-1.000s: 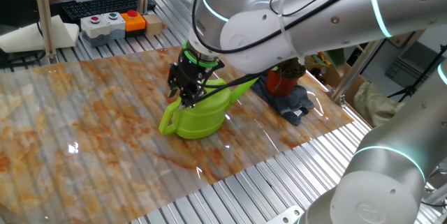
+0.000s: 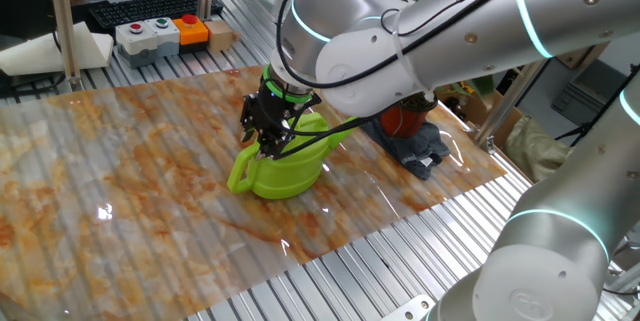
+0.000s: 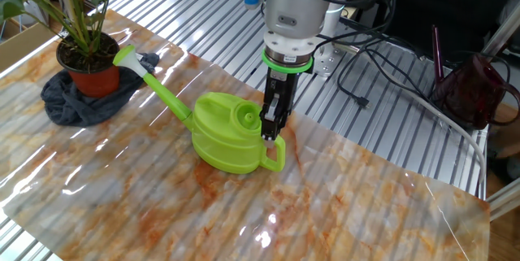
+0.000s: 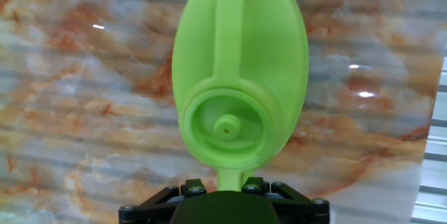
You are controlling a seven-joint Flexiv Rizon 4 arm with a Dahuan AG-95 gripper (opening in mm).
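Observation:
A bright green watering can point(image 2: 290, 169) stands upright on the marbled sheet. Its spout point(image 3: 166, 94) points toward the potted plant, and its rear handle point(image 3: 278, 157) faces the other way. Pointing down at the handle end is my black gripper point(image 3: 269, 135), beside the round filling opening point(image 4: 227, 128). From the wrist, the fingertips point(image 4: 193, 185) stand apart on either side of the handle's top, with a gap showing between them. How deep the fingers reach along the handle is hidden by the gripper body.
A potted plant point(image 3: 96, 66) sits on a dark cloth point(image 3: 69, 102) near the spout. Button boxes point(image 2: 150, 41) and a keyboard point(image 2: 150, 8) lie beyond the sheet. A dark red watering can point(image 3: 471, 90) stands at the far side. Much of the marbled sheet point(image 2: 110, 231) is clear.
The arm and gripper have shifted slightly, with the wrist a little to the right and lower in exterior view 1. The green watering can has stayed put.

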